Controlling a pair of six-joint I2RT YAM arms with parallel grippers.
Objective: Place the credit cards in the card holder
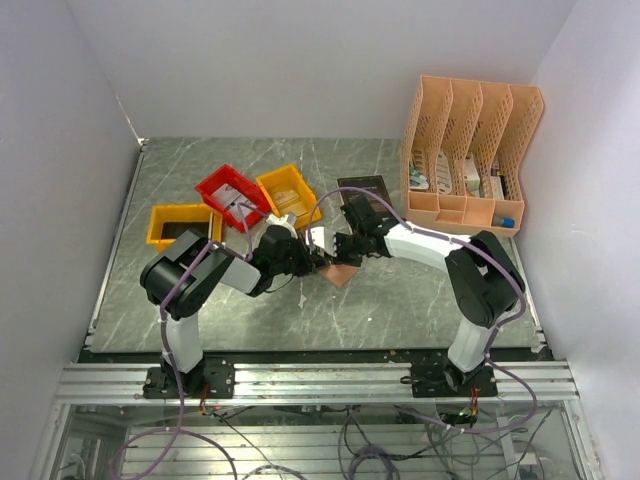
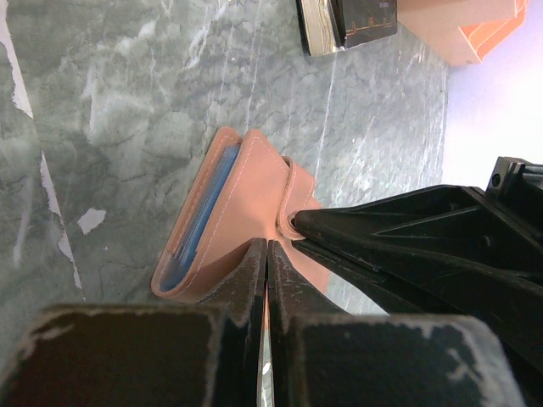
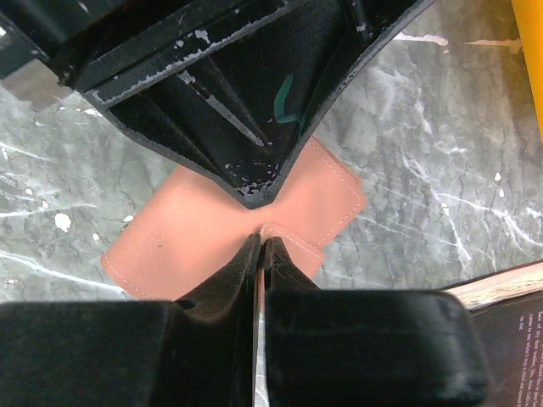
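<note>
The salmon leather card holder (image 1: 338, 274) lies at the table's middle between both grippers; a blue card edge (image 2: 202, 212) shows inside it in the left wrist view. My left gripper is shut on the holder's near flap. My right gripper is shut at the holder's small strap (image 3: 290, 248); whether anything thin is between its fingertips is hard to tell. In the left wrist view the right gripper's black fingers touch that strap.
A dark book (image 1: 360, 185) lies behind the holder. Yellow (image 1: 175, 240) and red (image 1: 215, 190) bins stand at the back left, a peach compartment organizer (image 1: 460, 213) at the back right. The front of the table is clear.
</note>
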